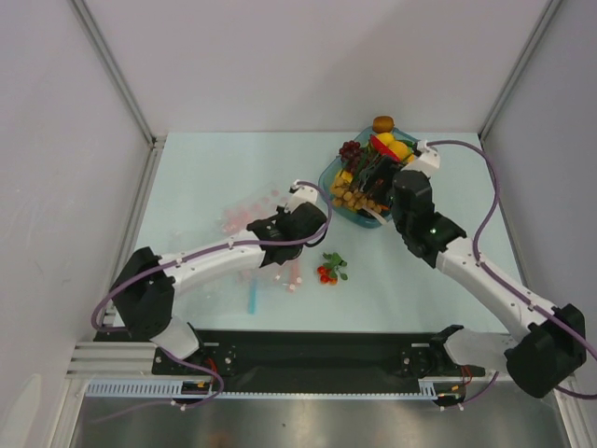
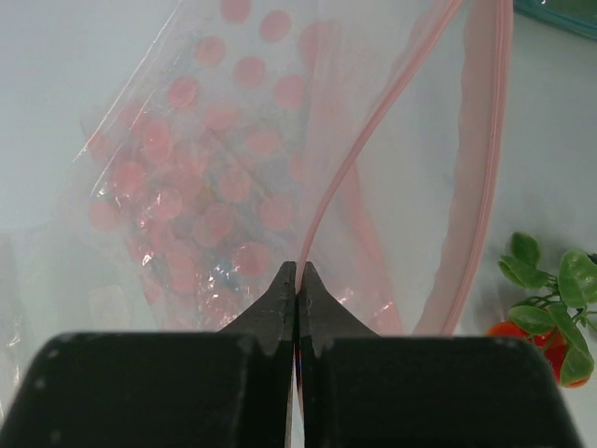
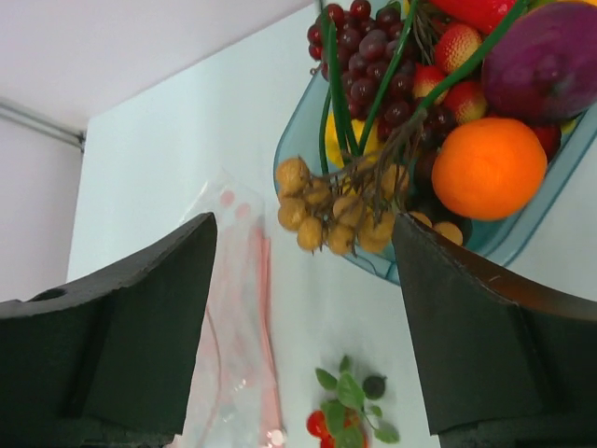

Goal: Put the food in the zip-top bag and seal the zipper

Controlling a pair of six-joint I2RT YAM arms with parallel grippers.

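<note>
The clear zip top bag (image 2: 238, 177) with pink dots and a pink zipper lies on the table's left half. Its mouth gapes toward the right. My left gripper is shut, with the bag's thin pink zipper edge running between its fingertips. Toy food fills a blue basket (image 1: 328, 177) at the back right. Over that basket hangs my right gripper (image 1: 375, 177), its fingers part open. In the right wrist view a bunch of brown longans (image 3: 340, 210) shows beyond the gap, nearer the right-hand finger (image 3: 466, 308); touching or apart I cannot tell.
A sprig with red tomatoes (image 1: 328, 273) and green leaves lies between the bag and the basket. A brown round item (image 1: 382, 123) sits by the basket's back edge. Bare table stretches in front of the basket.
</note>
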